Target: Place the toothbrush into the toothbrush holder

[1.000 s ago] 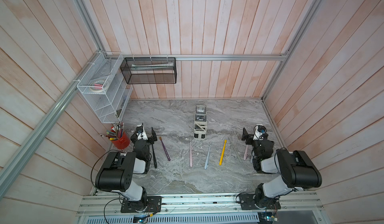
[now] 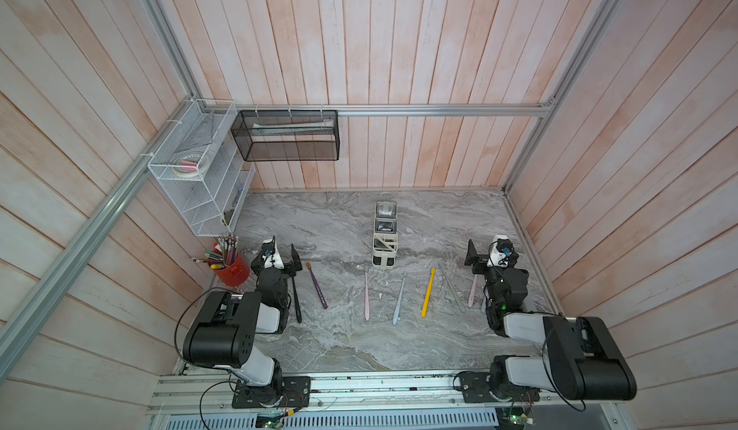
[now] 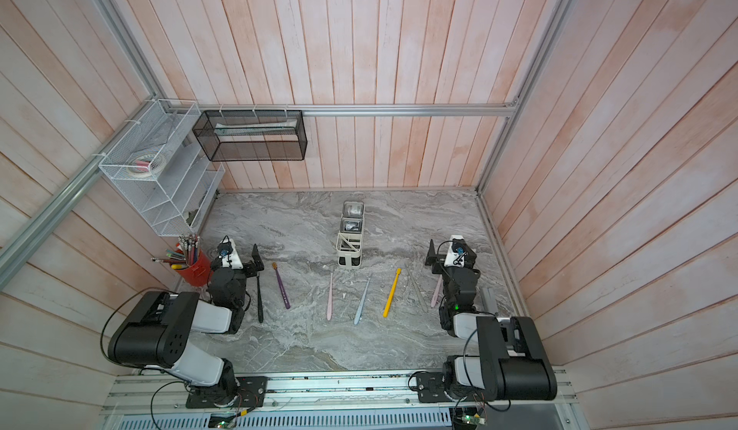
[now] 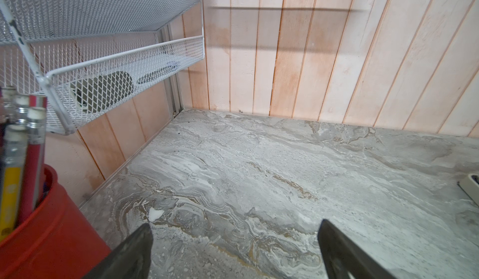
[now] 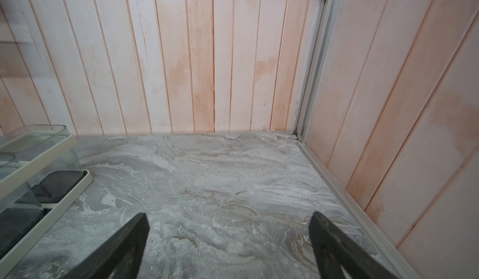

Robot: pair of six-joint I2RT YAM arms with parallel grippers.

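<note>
Several toothbrushes lie apart on the marble table: a black one (image 2: 295,300), a purple one (image 2: 317,287), a pink one (image 2: 366,299), a light blue one (image 2: 399,301) and a yellow one (image 2: 428,295). Another pink brush (image 2: 472,291) lies beside the right arm. Behind them, near the middle, stands the beige holder (image 2: 384,251) with clear compartments; part of it shows in the right wrist view. My left gripper is open and empty beside the black brush. At the right side, my right gripper is also open, with bare table beyond its fingers.
A red cup of pencils (image 2: 232,270) stands just left of the left gripper. White mesh shelves (image 2: 201,168) and a black wire basket (image 2: 286,149) hang above the back left. Free table lies on both sides of the holder.
The right arm's elbow has swung outward and down, while its gripper has shifted only slightly. The left arm, the brushes and the holder look unmoved.
</note>
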